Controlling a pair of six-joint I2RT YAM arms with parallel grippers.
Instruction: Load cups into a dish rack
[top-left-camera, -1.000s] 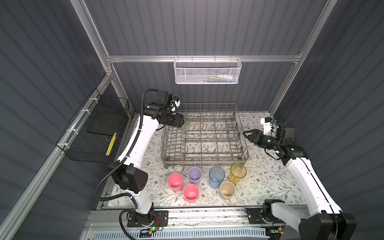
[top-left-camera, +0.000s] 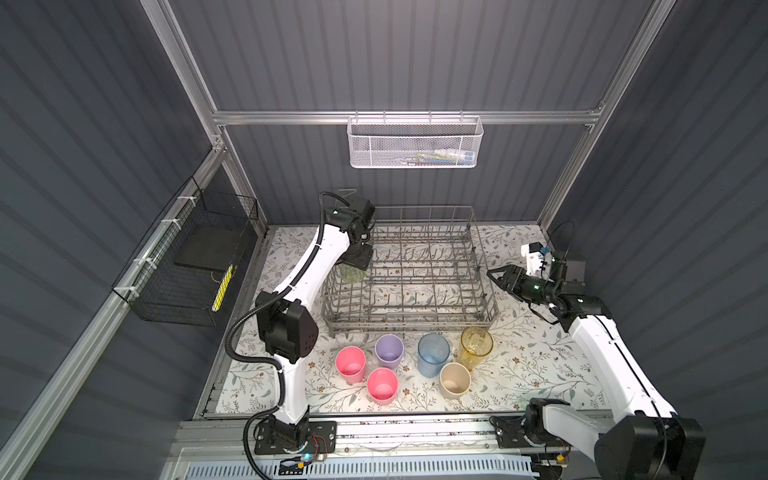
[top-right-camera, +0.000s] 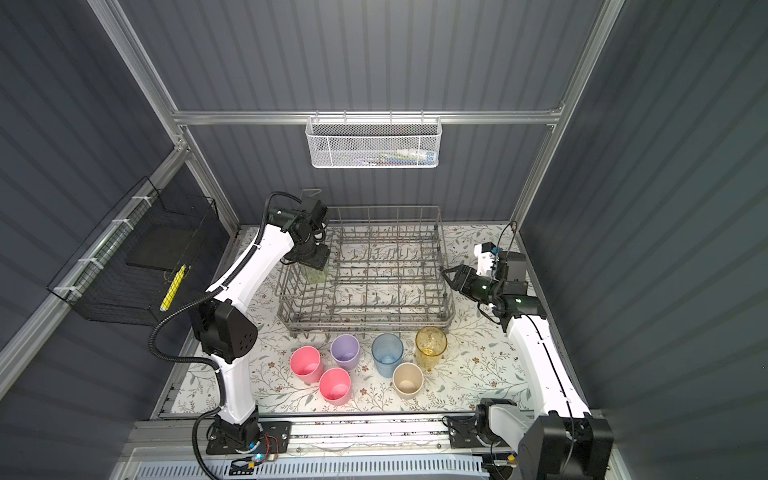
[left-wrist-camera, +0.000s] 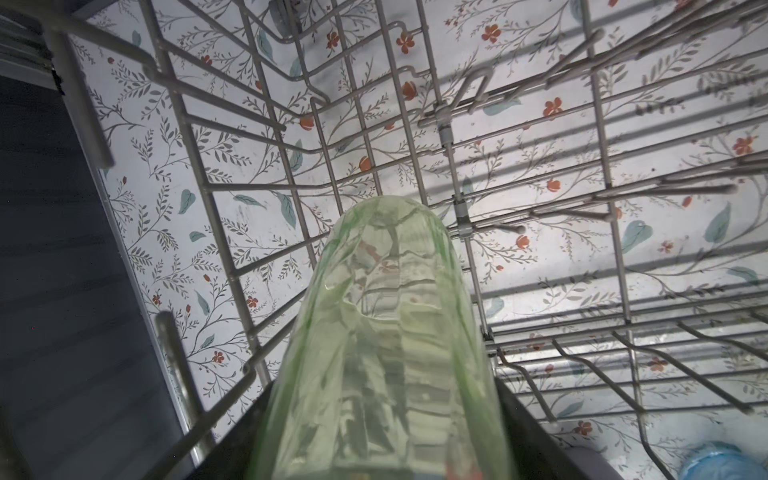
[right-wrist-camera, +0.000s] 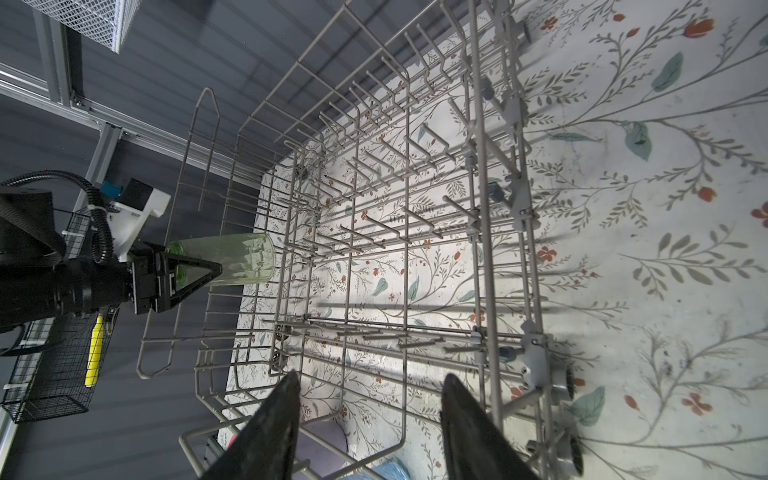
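A pale green cup lies tipped in the grip of my left gripper (top-left-camera: 358, 260) over the left side of the wire dish rack (top-left-camera: 412, 326); it fills the middle of the left wrist view. My right gripper is open and empty by the rack's right side. In front of the rack stand two pink cups (top-left-camera: 350, 361) (top-left-camera: 382, 384), a purple cup (top-left-camera: 389, 349), a blue cup (top-left-camera: 433, 353), a yellow cup (top-left-camera: 476, 348) and a beige cup (top-left-camera: 454, 379).
A black wire basket (top-left-camera: 172, 304) hangs on the left wall. A white mesh basket (top-left-camera: 414, 140) hangs on the back rail. The floral surface right of the rack is clear.
My left arm has swung rightward and turned, bringing the green cup slightly left and down over the rack. The right gripper has barely moved.
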